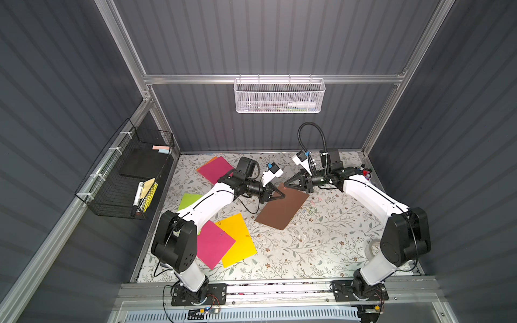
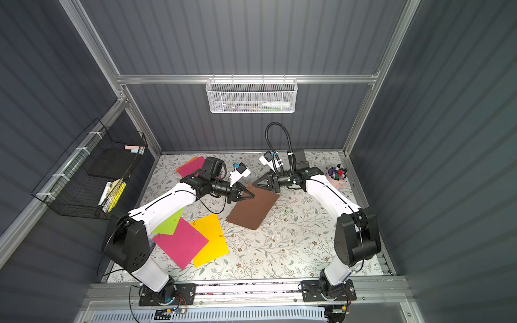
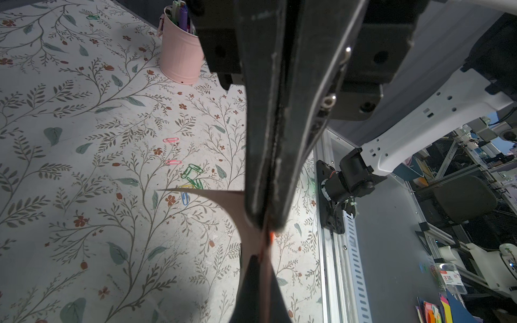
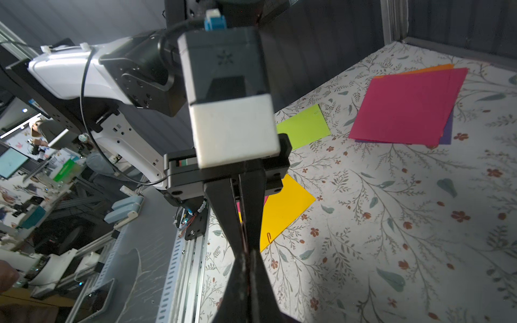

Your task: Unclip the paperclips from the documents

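A brown sheet [image 1: 281, 215] hangs between my grippers above the middle of the table, seen almost edge-on in the left wrist view. My left gripper [image 1: 281, 196] is shut on it near its top. My right gripper [image 1: 288, 184] is shut at the sheet's upper edge; whether anything is between its fingers I cannot tell. A small pile of loose coloured paperclips [image 3: 191, 180] lies on the table to the right of the sheet. A paperclip [image 4: 268, 237] sits on the yellow sheet [image 4: 285, 210].
Magenta [image 1: 212, 245], yellow and green [image 1: 188, 202] sheets lie at the left, with a magenta stack [image 1: 215, 169] behind. A pink pen cup [image 3: 180, 56] stands at the back right. The right front of the table is mostly clear.
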